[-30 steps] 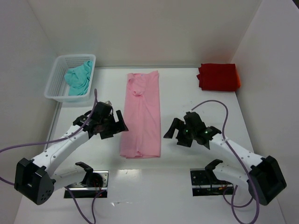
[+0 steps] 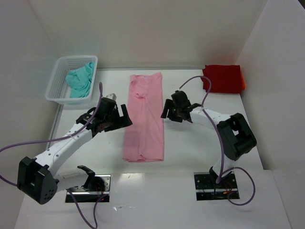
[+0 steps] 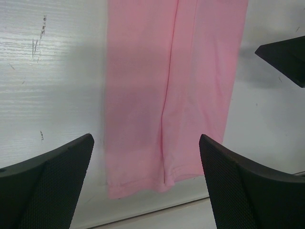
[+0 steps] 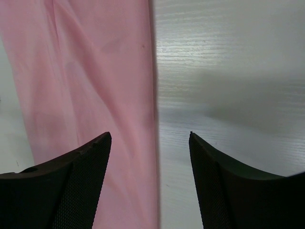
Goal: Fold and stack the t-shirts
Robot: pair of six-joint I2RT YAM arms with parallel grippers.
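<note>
A pink t-shirt (image 2: 149,114) lies on the white table, its sides folded in to make a long narrow strip. At its left edge, near mid-length, my left gripper (image 2: 123,119) is open; the left wrist view shows pink cloth (image 3: 138,95) below and between the spread fingers. On the opposite side, my right gripper (image 2: 165,111) stands open at the strip's right edge. In the right wrist view that edge of the cloth (image 4: 128,105) runs between the parted fingers, with nothing gripped.
A white basket (image 2: 53,88) holding a crumpled teal cloth (image 2: 81,80) stands at the back left. Folded red cloth (image 2: 222,78) lies at the back right. Bare table (image 2: 186,148) shows right of the strip. Purple cables (image 2: 217,129) trail along both arms.
My right gripper has moved up the table toward the back and left, to the shirt's right edge. The left one has shifted slightly. The shirt lies unchanged.
</note>
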